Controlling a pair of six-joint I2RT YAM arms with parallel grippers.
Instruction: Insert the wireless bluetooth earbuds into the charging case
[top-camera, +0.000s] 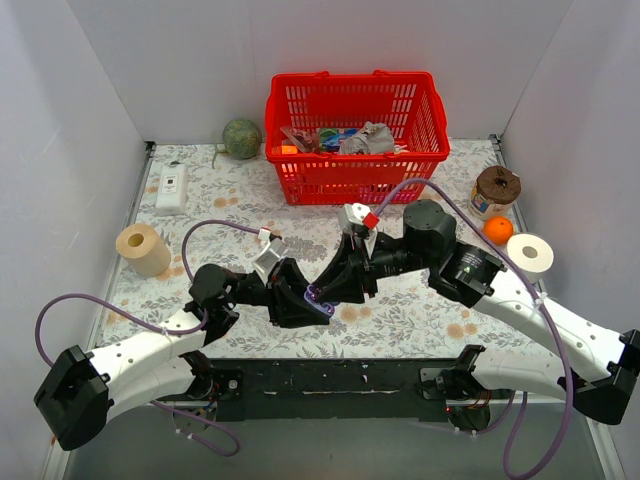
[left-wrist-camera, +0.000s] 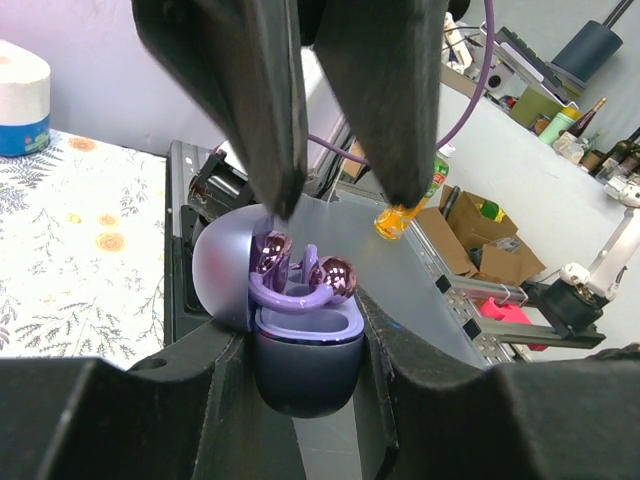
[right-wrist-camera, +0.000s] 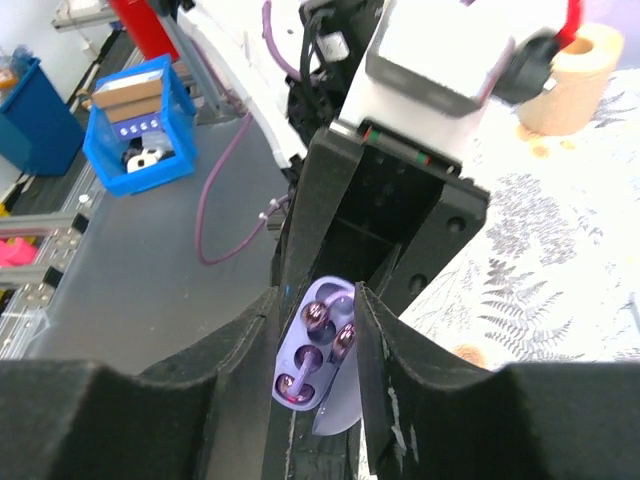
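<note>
My left gripper is shut on the purple charging case (left-wrist-camera: 308, 370), whose lid (left-wrist-camera: 222, 270) stands open. A purple clip earbud shows at the case's top, one (left-wrist-camera: 337, 277) glossy end on the right and one (left-wrist-camera: 268, 252) beside the lid, joined by a purple band. My right gripper is part open just above the case, its two fingertips apart and over the earbud in the left wrist view. In the top view both grippers (top-camera: 318, 296) meet over the table's front half, partly hiding the case.
A red basket (top-camera: 355, 85) stands at the back. An orange (top-camera: 498, 229), a jar and a paper roll line the right; a tan roll (top-camera: 143, 250), power strip (top-camera: 171, 189) and melon stand left and back. The cloth's middle is clear apart from the arms.
</note>
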